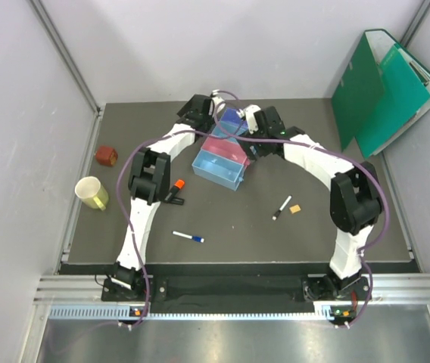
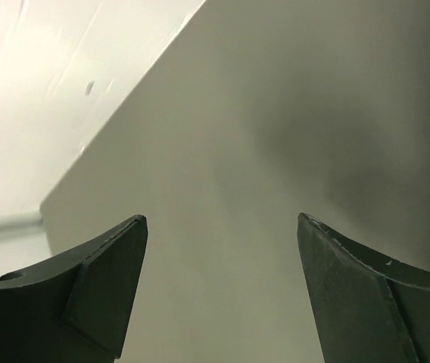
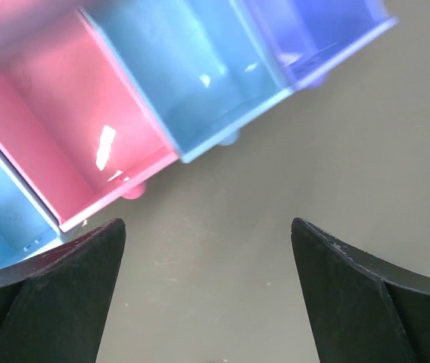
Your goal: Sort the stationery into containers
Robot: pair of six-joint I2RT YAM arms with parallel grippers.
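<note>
The tray of coloured containers stands at table centre, angled: light blue point(image 1: 215, 168), pink point(image 3: 86, 128), light blue and dark blue point(image 3: 321, 38) compartments. My left gripper is at the tray's back left, open, only bare table between its fingers. My right gripper is beside the tray's right side, open with nothing between. Below the tray's left lie an orange-capped marker point(image 1: 177, 185) and a black item point(image 1: 172, 201); a blue-capped pen point(image 1: 188, 236), black-capped pen point(image 1: 281, 208) and yellow pad point(image 1: 294, 209) lie nearer the front.
A yellow mug point(image 1: 92, 193) and brown block point(image 1: 106, 156) are at the left. Green binders point(image 1: 389, 102) stand at the back right. The front middle of the table is largely clear.
</note>
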